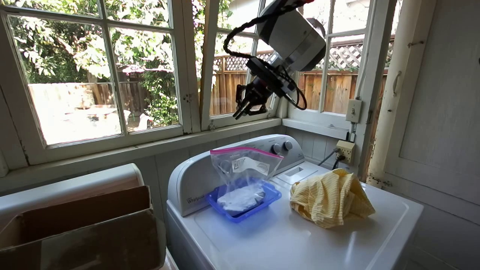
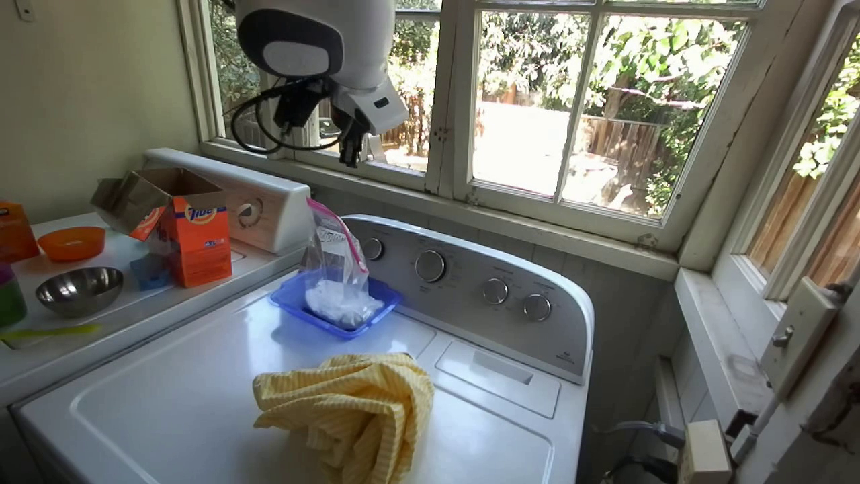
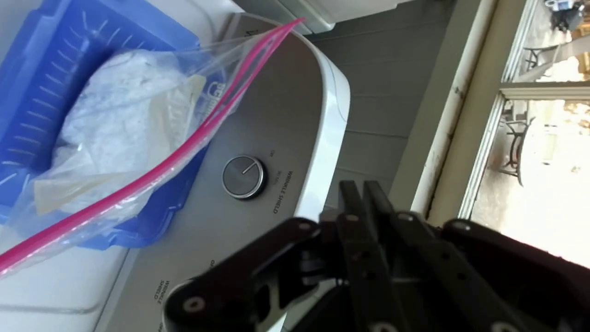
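My gripper (image 1: 239, 113) hangs high in front of the windows, above the dryer's control panel. In the wrist view the fingertips of the gripper stand close together with a narrow gap, and nothing shows between them. Well below sits a clear zip bag (image 1: 246, 173) with a pink top edge and something white inside. It stands upright in a blue tray (image 1: 236, 218), apart from my gripper. A yellow striped cloth (image 1: 330, 198) lies crumpled on the dryer top (image 2: 161, 395).
Left of the dryer, another appliance carries an open Tide box (image 2: 201, 246), a metal bowl (image 2: 79, 292) and an orange bowl (image 2: 72, 243). The window sill (image 1: 171, 137) runs behind. Bare dryer top surrounds the cloth.
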